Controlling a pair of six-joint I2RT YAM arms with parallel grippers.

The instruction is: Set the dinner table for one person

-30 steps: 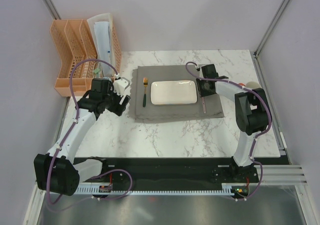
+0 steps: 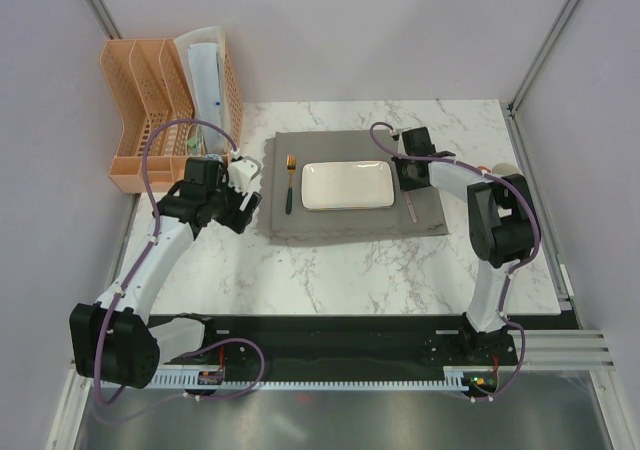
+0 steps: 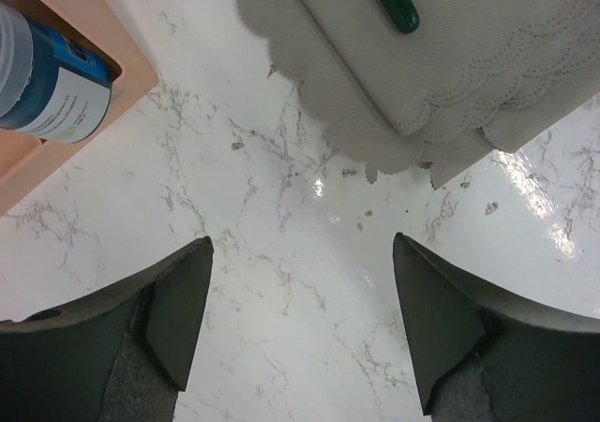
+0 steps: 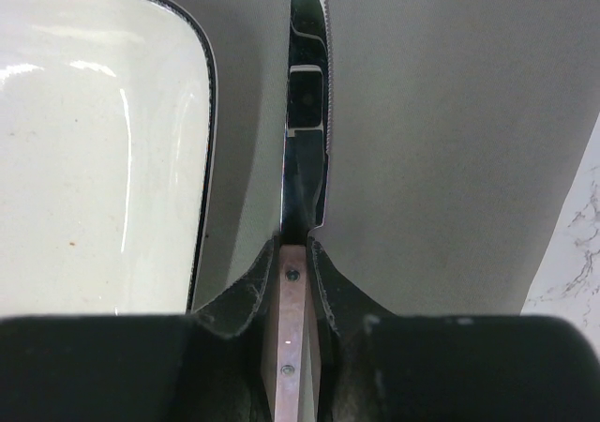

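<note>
A white rectangular plate [image 2: 347, 185] with a dark rim lies on the grey placemat [image 2: 330, 232]. To its left is a fork with a dark green handle [image 2: 289, 198]; only that handle's end [image 3: 396, 9] shows in the left wrist view. My right gripper is shut on a knife, right of the plate. The knife's pink handle [image 4: 290, 338] runs between the fingers, and its shiny blade [image 4: 306, 131] points away over the mat. Over bare marble left of the mat, my left gripper stands open and empty, its fingers well apart.
A peach-coloured divided rack [image 2: 150, 110] stands at the back left, holding white and pale blue items; a blue jar [image 3: 66, 84] sits at its edge. Round items [image 2: 505, 170] are partly hidden behind the right arm. The front marble is clear.
The knife has turned slightly in the top view, its handle end shifting right. My right gripper has barely moved. The left gripper has shifted very slightly right.
</note>
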